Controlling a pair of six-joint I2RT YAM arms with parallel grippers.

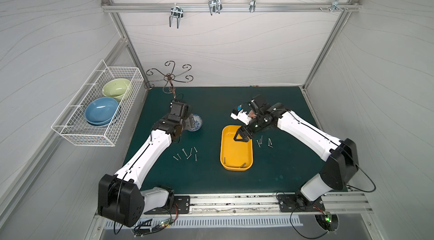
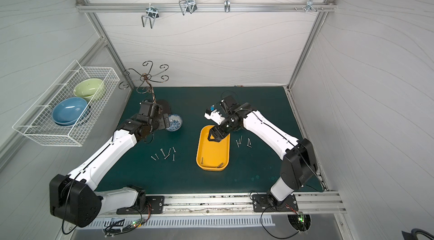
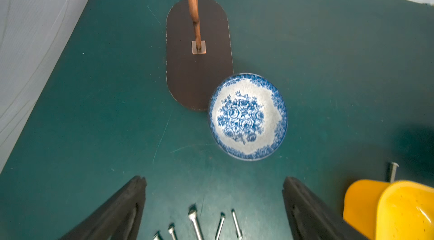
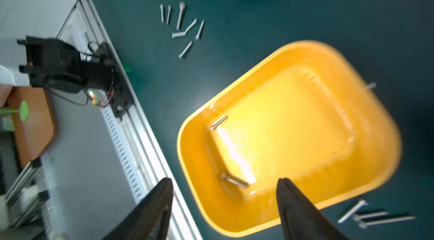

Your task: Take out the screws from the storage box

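The yellow storage box [image 1: 228, 142] lies mid-table. Inside, at its near end, are two screws: a small screw [image 4: 218, 122] and a thicker screw [image 4: 234, 180]. My right gripper hangs over the box with its fingers apart and nothing visible between them. In the top left view it covers part of the box's far half. Loose screws [image 1: 184, 152] lie on the table left of the box; other screws [image 1: 270, 142] lie to its right. My left gripper is open and empty, near the blue-patterned bowl [image 3: 247, 117].
A metal stand with a dark base [image 3: 199, 72] touches or nearly touches the blue-patterned bowl. A wire basket [image 1: 81, 138] with bowls hangs on the left wall. The orange bowl is mostly hidden behind my right gripper. Table front centre is clear.
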